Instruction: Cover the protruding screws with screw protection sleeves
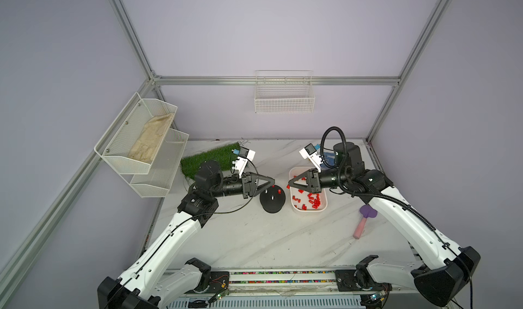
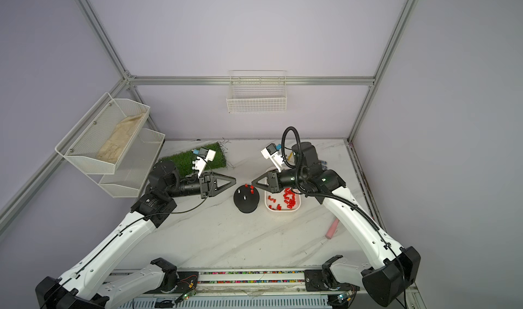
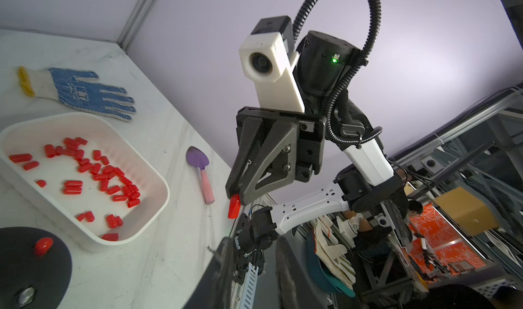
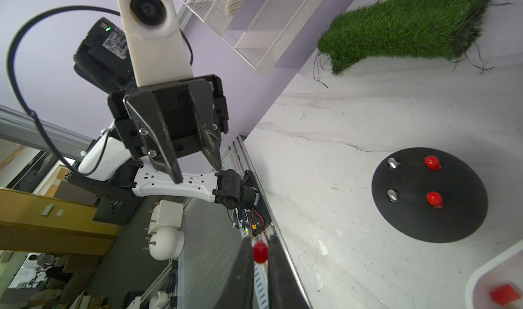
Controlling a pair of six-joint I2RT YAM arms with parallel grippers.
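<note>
A black round disc (image 4: 414, 221) on the table bears bare metal screws (image 4: 392, 195) on one side and two red-capped screws (image 4: 434, 199) on the other. My right gripper is shut on a red sleeve (image 3: 234, 206), which sticks out past its fingertips. Facing it across a gap, my left gripper is open with nothing between its fingers. Both grippers are above the disc and tray in the top views. The white tray (image 3: 153, 184) beside the disc holds several loose red sleeves (image 3: 73, 187).
Behind the disc lies a green turf mat (image 4: 408, 31). A blue glove (image 3: 92, 93) rests behind the tray, and a pink-handled purple scoop (image 3: 206, 186) lies to its right. The front of the table (image 1: 261, 241) is clear.
</note>
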